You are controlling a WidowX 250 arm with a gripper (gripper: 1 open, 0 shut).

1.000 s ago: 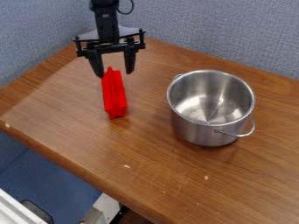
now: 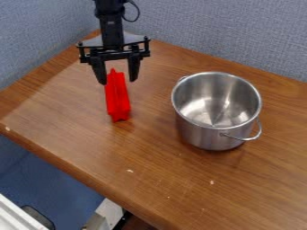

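Observation:
A long red object (image 2: 118, 97) lies lengthwise on the wooden table, left of a large steel pot (image 2: 216, 112) with side handles. My black gripper (image 2: 117, 70) is over the red object's far end, its two fingers apart on either side of it; whether they touch it is unclear.
The wooden table (image 2: 156, 180) is clear in front of the pot and the red object. Grey padded walls stand behind and at the left. Beyond the table's left edge, at lower left, are a blue floor and a white item (image 2: 18, 218).
The gripper has shifted very slightly to the right and down. The red object and pot look unmoved.

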